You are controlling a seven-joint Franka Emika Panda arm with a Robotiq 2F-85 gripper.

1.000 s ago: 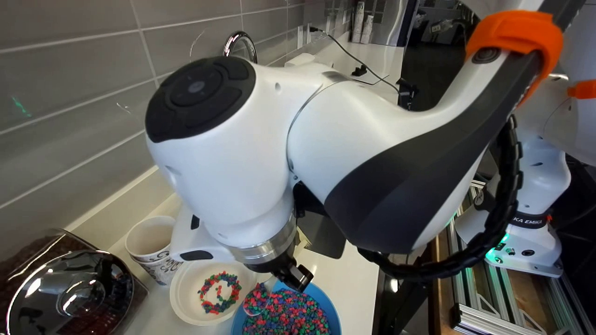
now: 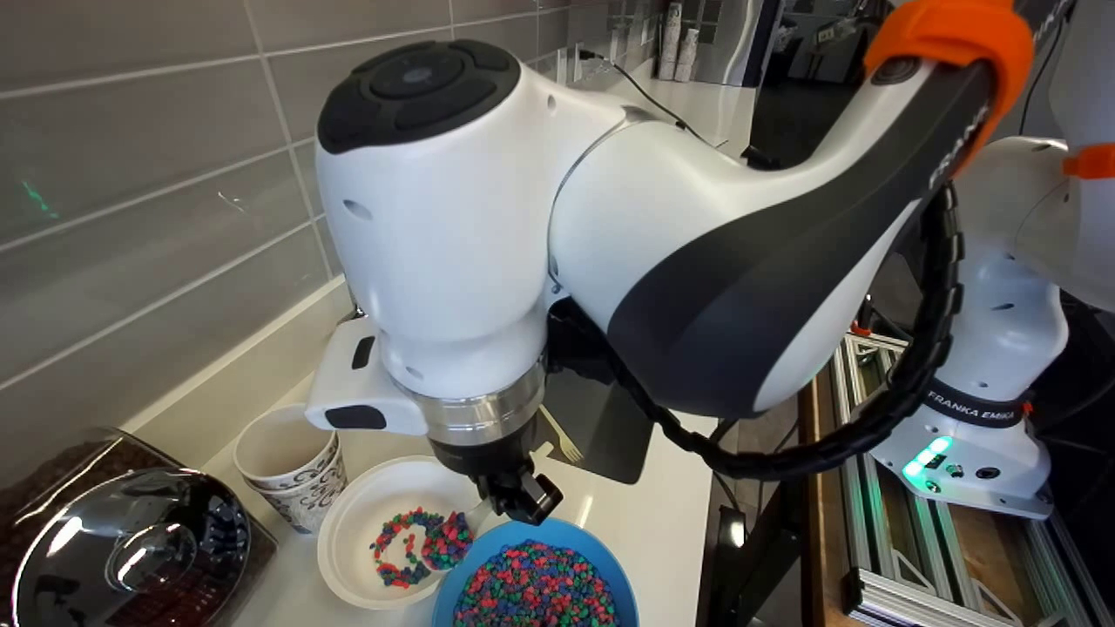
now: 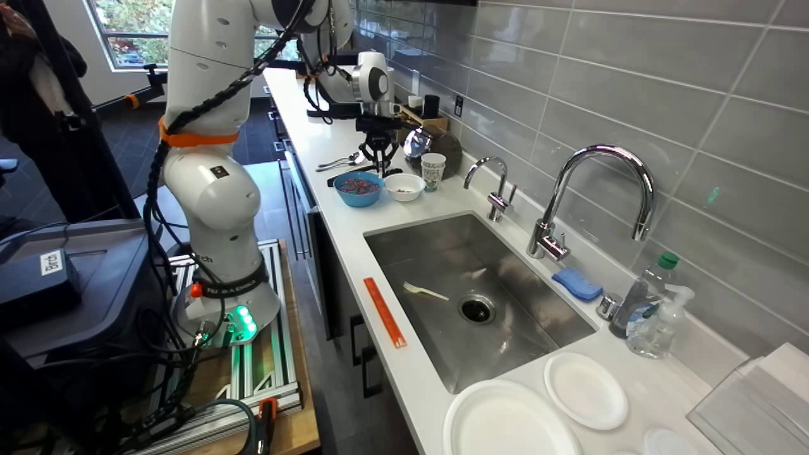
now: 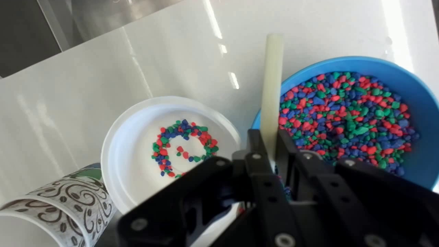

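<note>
My gripper is shut on the pale handle of a spoon point(image 4: 272, 90), whose handle sticks out past the fingers. In exterior view 1 the spoon's scoop point(image 2: 447, 538) is heaped with red, green and blue pebbles and hangs over the right side of the white bowl point(image 2: 345, 569). Inside that bowl lies a C-shaped ring of the same pebbles point(image 4: 163, 151), with a few loose ones in its middle. The blue bowl point(image 4: 425, 96), full of mixed pebbles point(image 4: 349, 119), stands right beside it. In the wrist view my fingers hide the scoop.
Patterned paper cups point(image 2: 303, 491) stand close by the white bowl, near the wall. A shiny domed lid point(image 2: 131, 559) is at the lower left. Beyond the bowls is the sink point(image 3: 470, 296), with a fork point(image 3: 425, 291) in it. Counter between bowls and sink is clear.
The arm has risen and shifted left, carrying the loaded spoon from beside the blue bowl's pebbles to over the white bowl's right side. The pebble ring looks the same.
</note>
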